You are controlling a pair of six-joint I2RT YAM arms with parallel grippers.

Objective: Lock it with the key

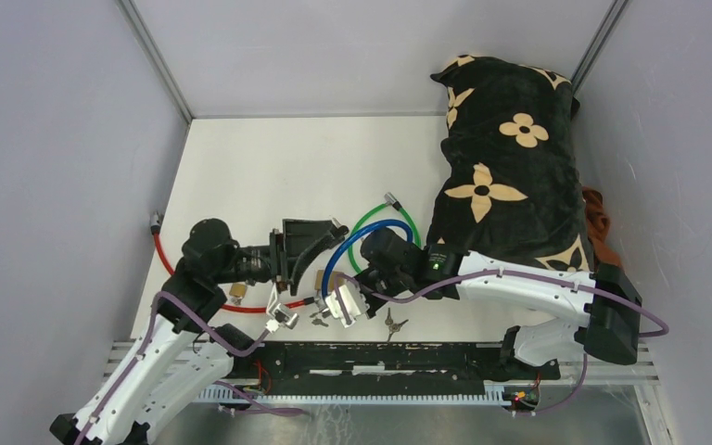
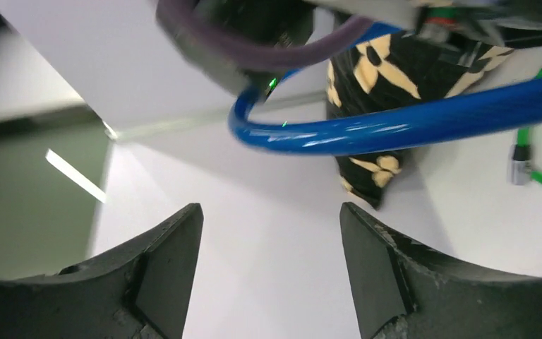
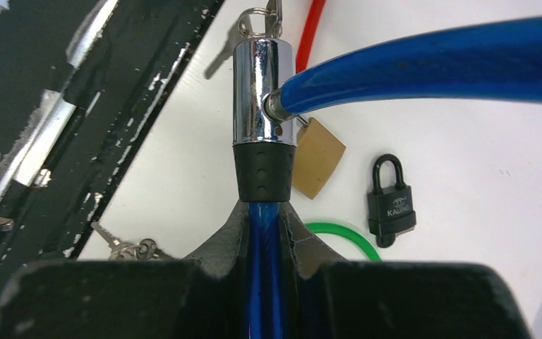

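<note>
My right gripper is shut on the blue cable lock (image 3: 264, 233), just below its black collar. The lock's chrome head (image 3: 257, 85) has a key (image 3: 275, 14) on a ring at its end, with a second key hanging. My left gripper stands open with nothing between its fingers, facing the white wall; in the top view it is beside the raised lock, left of the blue loop (image 1: 371, 226). The blue cable (image 2: 395, 123) crosses the upper part of the left wrist view.
A brass padlock (image 3: 319, 159), a black padlock (image 3: 392, 205), loose keys (image 1: 391, 324), a red cable (image 1: 241, 308) and a green cable (image 1: 408, 221) lie on the white board (image 1: 269, 162). A black patterned pillow (image 1: 505, 162) fills the back right; the back left is clear.
</note>
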